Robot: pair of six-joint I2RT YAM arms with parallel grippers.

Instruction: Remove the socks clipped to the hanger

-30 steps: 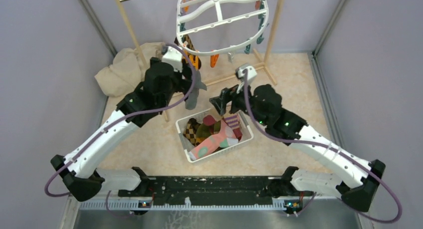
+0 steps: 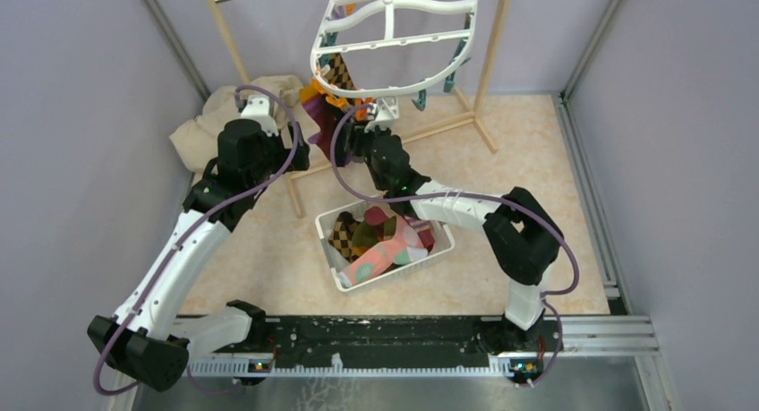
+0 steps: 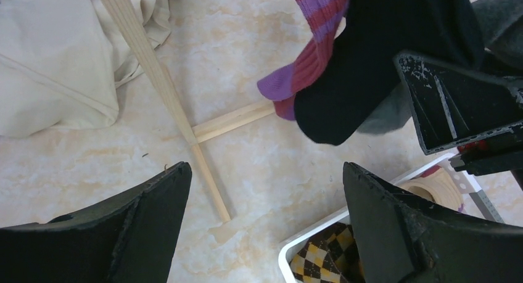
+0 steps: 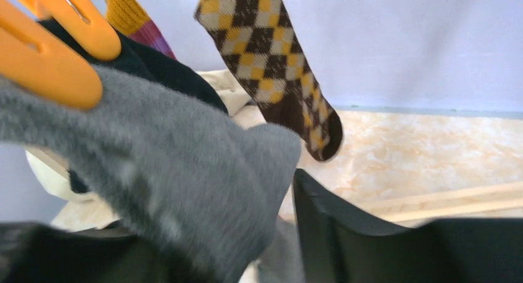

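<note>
Socks hang from orange clips on the white hanger [image 2: 388, 47]: a purple striped one [image 3: 317, 36], a black one [image 3: 345, 92], a checkered one [image 4: 265, 55] and a grey one [image 4: 179, 147]. My right gripper [image 2: 358, 133] is up at the lower socks; in its own view the grey sock lies between and over the blurred fingers, and I cannot tell whether they grip it. My left gripper [image 2: 294, 151] stands open left of the socks, nothing between its fingers.
A white basket [image 2: 327, 236] of socks sits below on the floor. Wooden rack legs [image 2: 488, 133] stand behind. A cream cloth [image 2: 201, 138] lies at the back left.
My right gripper has moved up and left from above the basket to the hanging socks. My left gripper has drawn back left from them.
</note>
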